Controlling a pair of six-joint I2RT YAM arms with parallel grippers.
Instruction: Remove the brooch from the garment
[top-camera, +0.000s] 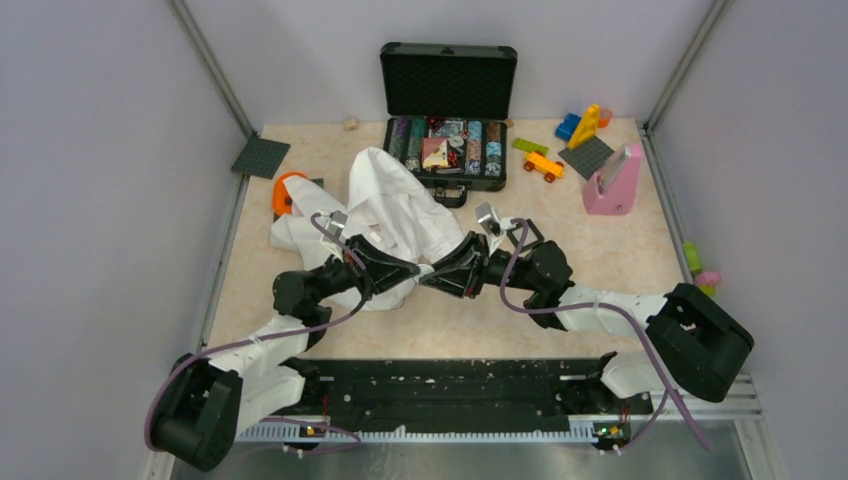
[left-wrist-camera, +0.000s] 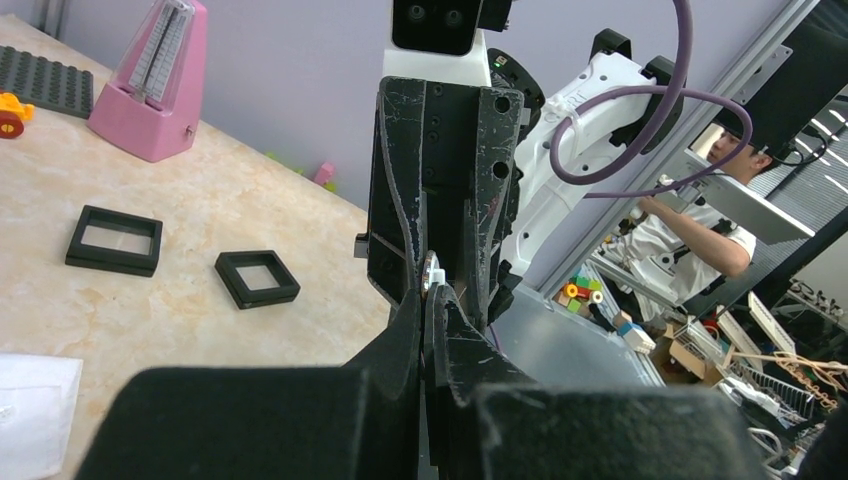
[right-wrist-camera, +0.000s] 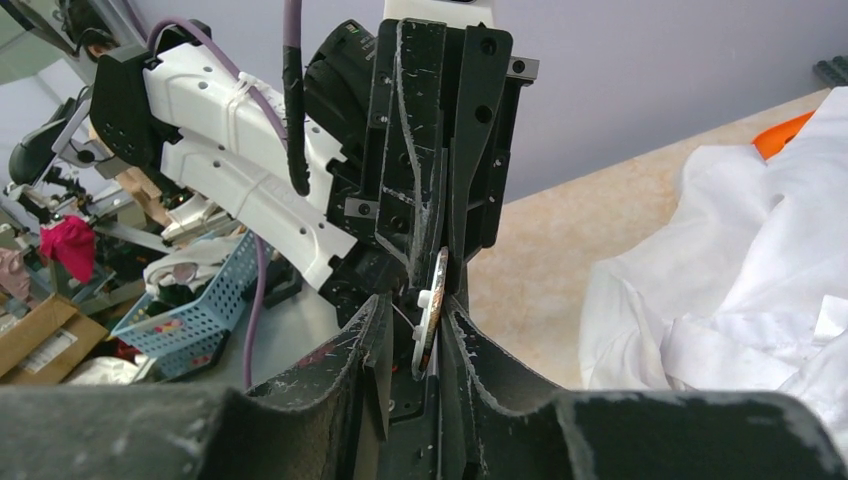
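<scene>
Between my two facing grippers hangs a round, thin brooch (right-wrist-camera: 428, 325), seen nearly edge-on, with a small white catch and a fine pin sticking out. My left gripper is shut on its edge. My right gripper stands part open, one finger on either side of the disc. In the top view the brooch (top-camera: 424, 270) is a small pale spot where both grippers meet. The white garment (top-camera: 395, 205) lies rumpled on the table, apart from the brooch and partly hidden by my left arm.
An open black case (top-camera: 445, 155) of chips stands at the back. Toward the back right are a pink metronome (top-camera: 615, 185) and a yellow toy car (top-camera: 545, 166). Two black frames, one (left-wrist-camera: 112, 262) beside the other (left-wrist-camera: 257, 290), lie on the right. The front right table is fairly clear.
</scene>
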